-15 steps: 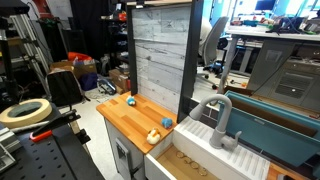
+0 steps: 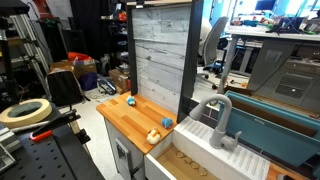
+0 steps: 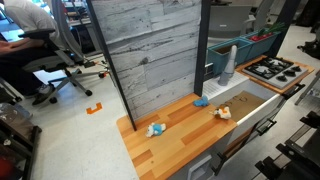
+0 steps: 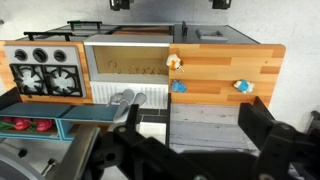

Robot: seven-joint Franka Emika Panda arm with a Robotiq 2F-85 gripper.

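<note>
Three small items are spread on the wooden counter [image 4: 215, 73]. An orange-and-white item [image 4: 174, 62] lies near the edge of the open basin [image 4: 130, 51]. A blue item [image 4: 178, 86] rests a short way from it, and a blue-and-white one [image 4: 244, 86] sits apart toward the counter's other end. At the bottom edge of the wrist view, my gripper stands open, its fingertips wide apart and nothing between them. All three items are clear of it. What the small items are exactly is hard to tell.
A grey faucet [image 2: 216, 118] rises behind the basin. The stove [image 3: 275, 70] is beyond it, along with a teal shelf [image 4: 70, 118] holding red items. A whitish plank wall [image 3: 165, 65] backs the counter. Bare wood lies between the items.
</note>
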